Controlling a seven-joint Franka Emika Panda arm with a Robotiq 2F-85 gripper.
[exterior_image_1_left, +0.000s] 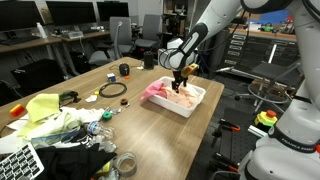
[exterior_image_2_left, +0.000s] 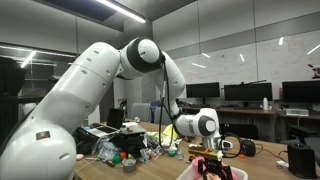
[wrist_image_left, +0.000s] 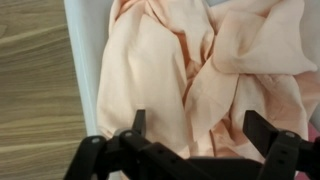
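A peach cloth lies crumpled inside a white bin. In the wrist view it fills most of the picture, with the bin's pale wall along its left side. My gripper stands open over the cloth, its two dark fingers well apart and nothing held between them. Exterior view 1 has the gripper pointing down into the bin. A pink cloth hangs at the bin's left end. Whether the fingertips touch the peach cloth, I cannot tell.
Left of the bin, the wooden table is bare. Farther left lie a pile of cloths and bags, a green-topped jar and a clear glass. A black cable coil and dark cups sit behind.
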